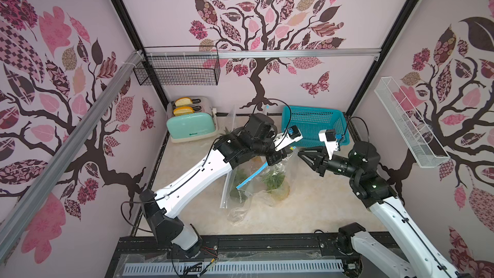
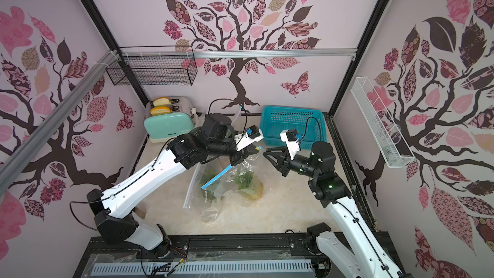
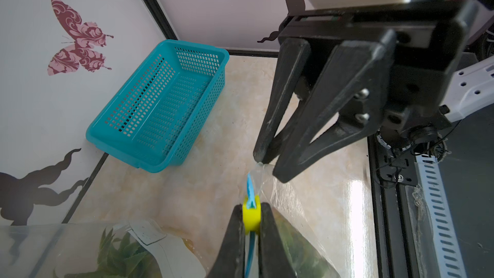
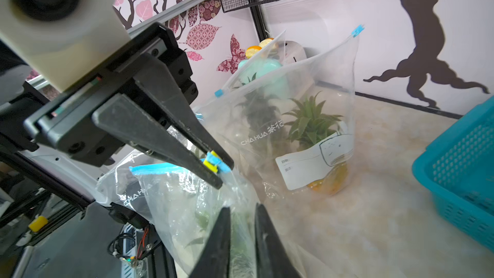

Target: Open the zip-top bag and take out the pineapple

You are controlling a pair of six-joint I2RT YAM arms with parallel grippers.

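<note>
My left gripper (image 1: 283,153) is shut on the yellow slider (image 3: 251,213) at the end of the blue zip seal (image 1: 252,175). The clear zip bag (image 4: 177,190) hangs down from it, its plastic wrinkled. Through the plastic a pineapple (image 1: 278,185) with green leaves shows low at the table, partly blurred by the film. My right gripper stands part open just right of the slider, its fingers (image 3: 296,170) apart from the seal. Bag film lies behind its fingertips in the right wrist view; whether they touch it I cannot tell.
Behind stands another clear bag (image 4: 278,139) with leafy pineapples in it. An empty teal basket (image 1: 314,123) sits at the back right, a mint toaster (image 1: 192,125) at the back left. Bare table (image 1: 329,200) shows at the front right.
</note>
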